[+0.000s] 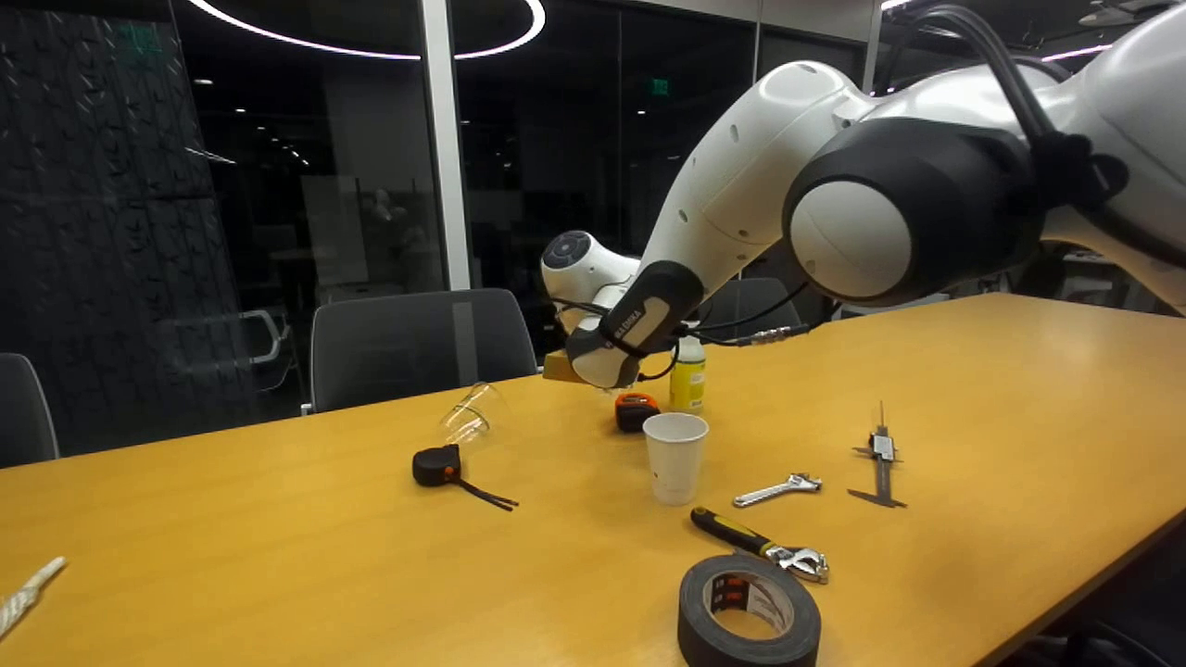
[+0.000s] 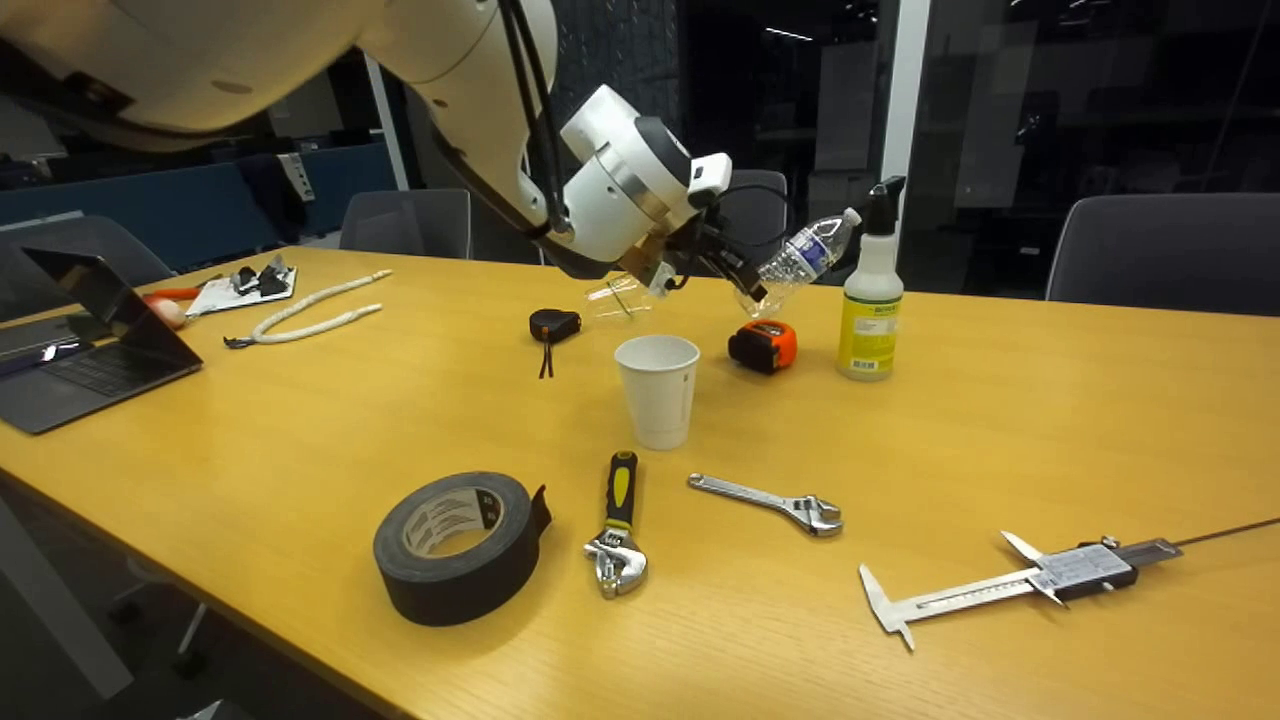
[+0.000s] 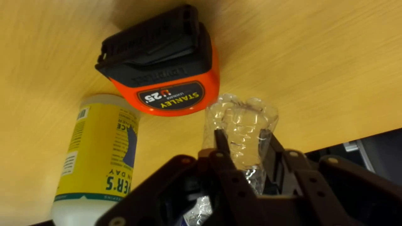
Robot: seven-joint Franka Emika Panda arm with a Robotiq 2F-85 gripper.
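A clear plastic bottle point(image 2: 806, 254) with a blue label is tilted in exterior view 2, cap up to the right and base low on the left. My gripper is shut on it near its base in the wrist view, one dark finger point(image 3: 222, 142) on each side. In exterior view 1 the arm's own wrist hides both fingers and bottle. An orange and black tape measure point(image 3: 165, 90) lies close beside the bottle's base. Whether the base touches the table is hard to tell.
Right of the bottle stands a yellow-labelled spray bottle point(image 2: 872, 318). A white paper cup point(image 2: 659, 402) is nearer the camera. A clear cup point(image 1: 469, 413) lies on its side by a black tape measure point(image 1: 435, 466). Wrenches, a caliper point(image 2: 1020, 588) and black tape point(image 2: 462, 582) occupy the front.
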